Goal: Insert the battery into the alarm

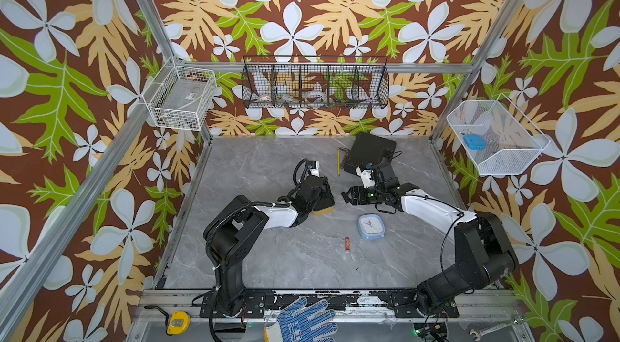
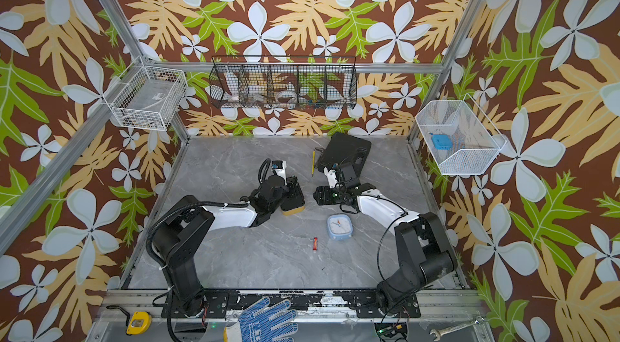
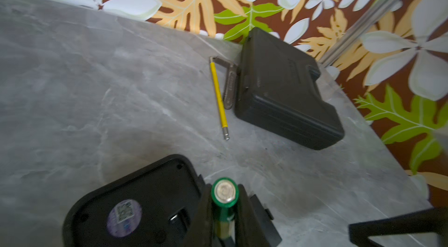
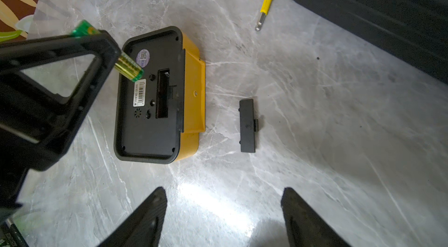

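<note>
My left gripper is shut on a green-and-gold battery (image 3: 225,193), held tilted above the alarm's back. The alarm (image 4: 186,93), a black-backed yellow box, lies with its battery compartment (image 4: 162,93) open; the battery's lower end is just left of that slot in the right wrist view. The black cover (image 4: 247,125) lies loose on the table to the alarm's right. My right gripper stands open above the table, near the cover, with nothing between its fingers.
A black case (image 3: 289,93) and yellow screwdriver (image 3: 217,93) lie at the back. A blue clock (image 1: 371,227) and red battery (image 1: 346,243) lie toward the front. The table's left side (image 1: 213,174) is clear. Wire baskets hang on the frame.
</note>
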